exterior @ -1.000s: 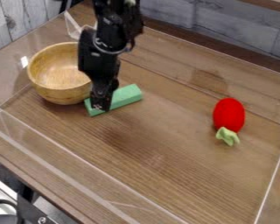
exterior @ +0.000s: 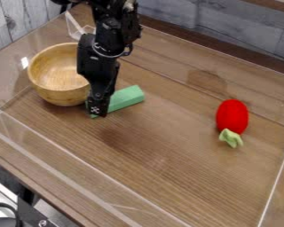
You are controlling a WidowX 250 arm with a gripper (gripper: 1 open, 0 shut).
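Note:
My black gripper (exterior: 98, 102) hangs low at the left of the camera view, its fingertips down by the near end of a green block (exterior: 123, 99) that lies on the wooden table. The gripper is open; whether the block is between the fingers is hard to tell. A wooden bowl (exterior: 45, 71) sits just left of the gripper.
A red object with a pale green leafy end (exterior: 232, 120) lies on the right of the table (exterior: 169, 168). The middle and near part of the table are clear. A wall runs along the back left.
The gripper has shifted slightly over the last second, staying low near the green block's near end. The block, bowl and red object look unmoved.

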